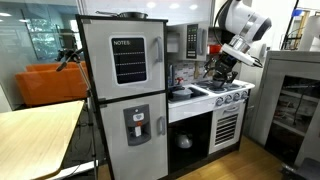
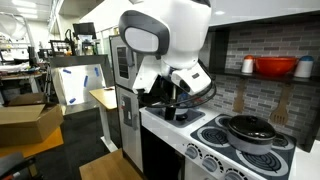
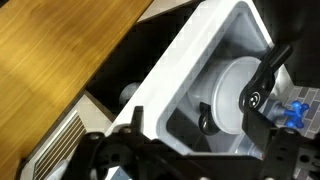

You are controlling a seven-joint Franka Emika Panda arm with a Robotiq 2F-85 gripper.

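My gripper is open above the sink of a toy kitchen, nothing between its fingers. Inside the grey sink basin point(image 3: 184, 124) rests a round white pan or lid point(image 3: 233, 88) with a black handle point(image 3: 262, 80), just beyond the fingertips in the wrist view. From the side, the pan point(image 1: 182, 94) shows in the sink left of the gripper point(image 1: 216, 75). In the second exterior view the arm hides most of the sink.
A blue faucet point(image 3: 296, 113) stands beside the basin. The microwave point(image 1: 188, 40) and fridge point(image 1: 128, 60) rise at the left. A dark lidded pot point(image 2: 250, 132) occupies the stove; a red bowl point(image 2: 273, 66) is shelved above. Wooden floor point(image 3: 50, 50) lies clear in front.
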